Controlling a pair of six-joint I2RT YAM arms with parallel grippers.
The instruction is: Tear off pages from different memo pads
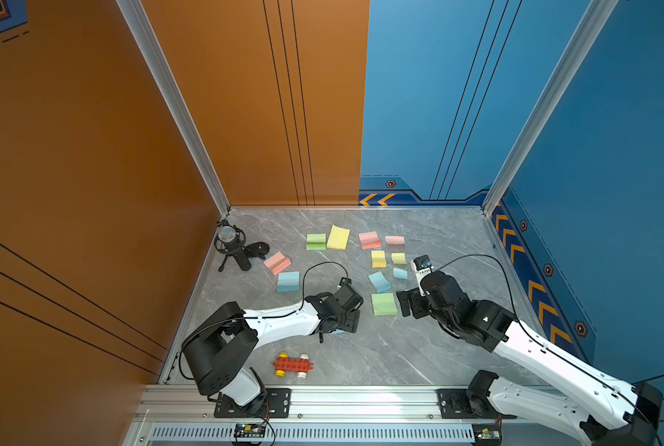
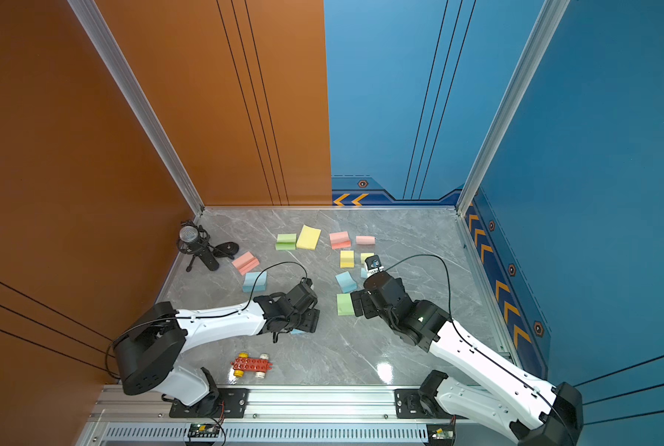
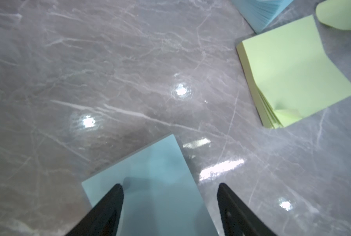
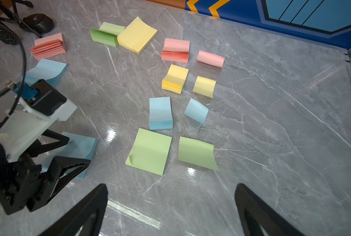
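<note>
My left gripper is open low over a square blue memo pad (image 3: 159, 177); one finger overlaps its left edge, while a gap shows between the other finger and the right edge. In the right wrist view, this blue pad (image 4: 78, 147) lies left of a square green pad (image 4: 149, 151) with a curled corner. My right gripper stands open with nothing between its fingers, near a loose green page (image 4: 198, 151). Loose blue (image 4: 196, 111), yellow (image 4: 204, 86) and pink (image 4: 210, 59) pages lie beside small blue (image 4: 160, 112), yellow (image 4: 175, 78) and pink (image 4: 175, 50) pads.
Farther left are another pink pad (image 1: 277, 262), a blue pad (image 1: 288, 281), a green pad (image 1: 315, 241) and a larger yellow pad (image 1: 337, 237). A black stand (image 1: 235, 245) occupies the back left corner. A red toy (image 1: 292, 364) lies near the front edge. The right side is clear.
</note>
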